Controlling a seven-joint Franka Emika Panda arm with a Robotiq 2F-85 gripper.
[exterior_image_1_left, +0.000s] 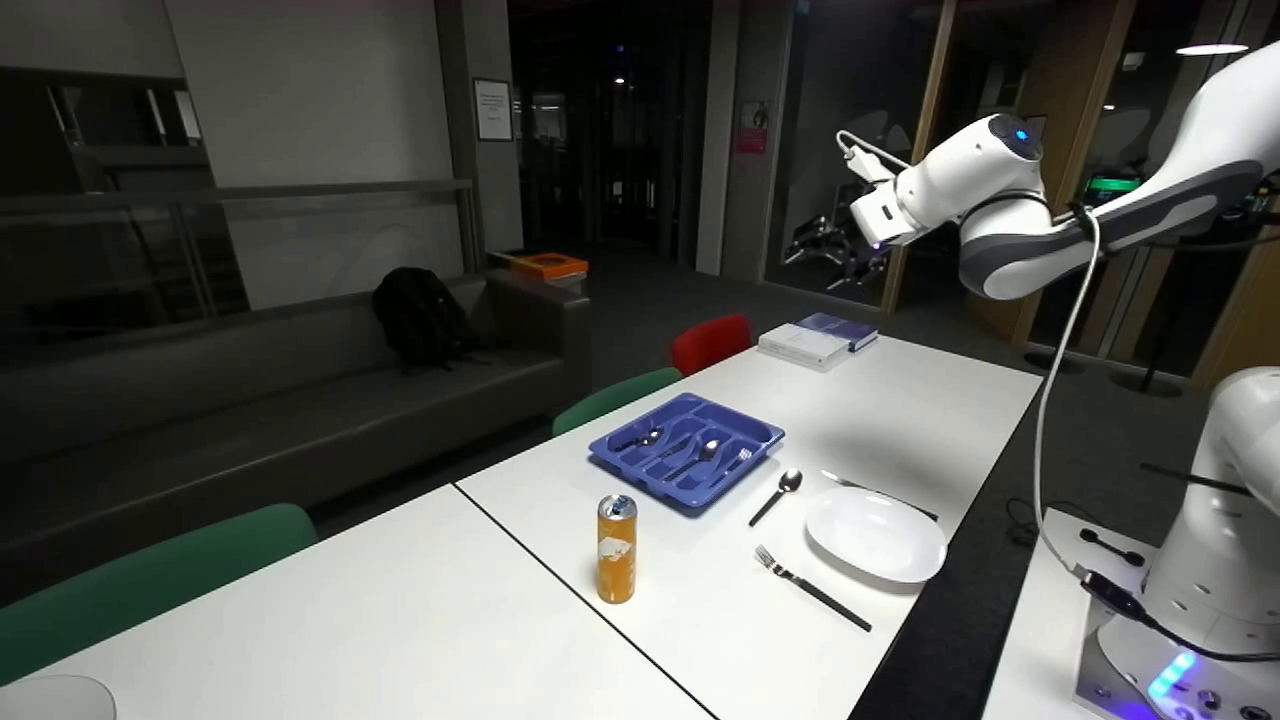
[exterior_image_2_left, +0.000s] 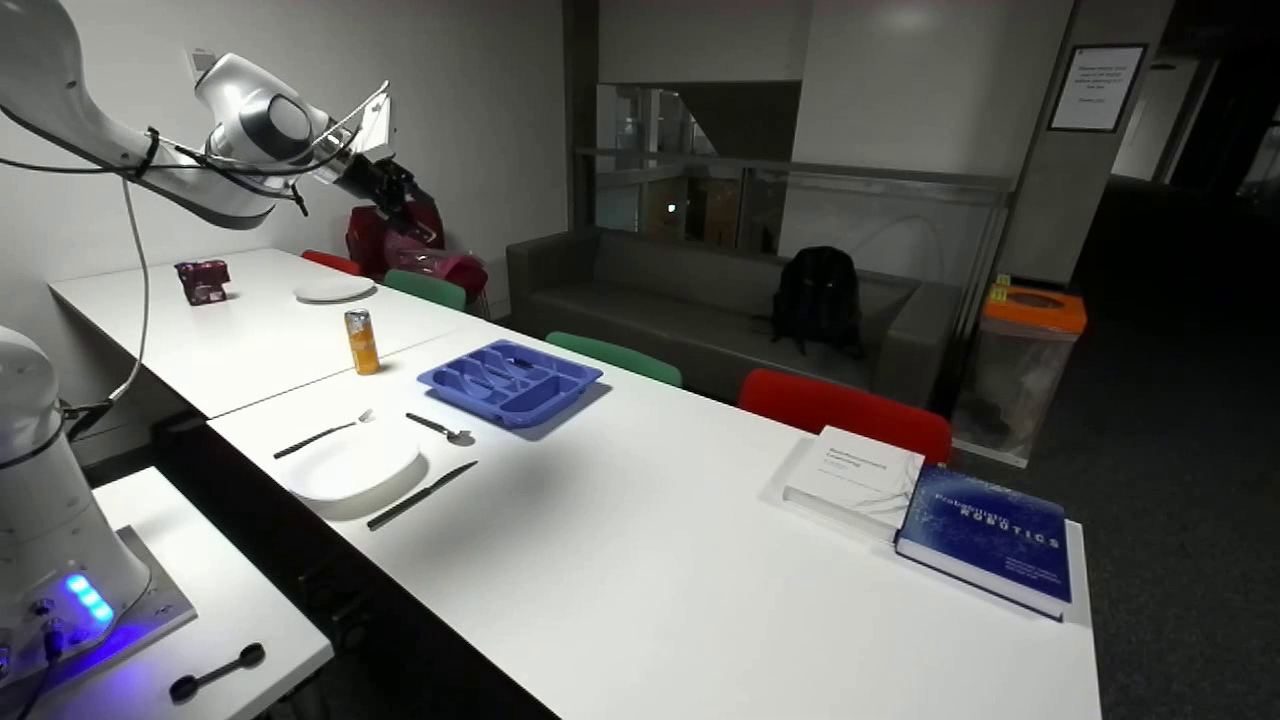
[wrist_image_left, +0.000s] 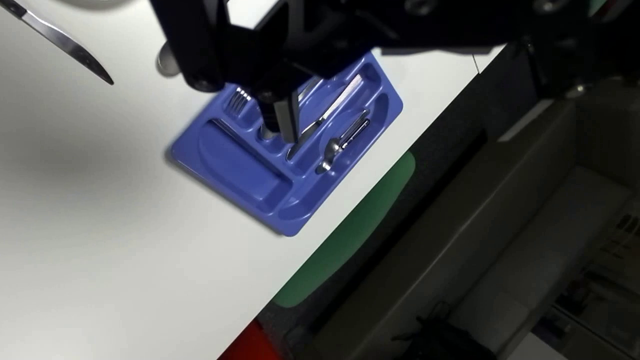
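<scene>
My gripper hangs high above the far part of the table, well clear of everything on it. Its two dark fingers stand apart, and nothing shows between them. A blue cutlery tray with spoons, forks and knives in its compartments lies on the table. In the wrist view the fingers partly cover this tray. Near it rest a loose spoon, a fork and a knife, around a white plate. An orange can stands upright close to the table seam.
Two books, one white and one blue, lie at one end of the table. Green and red chairs line the far edge. Between books and plate the white tabletop is free.
</scene>
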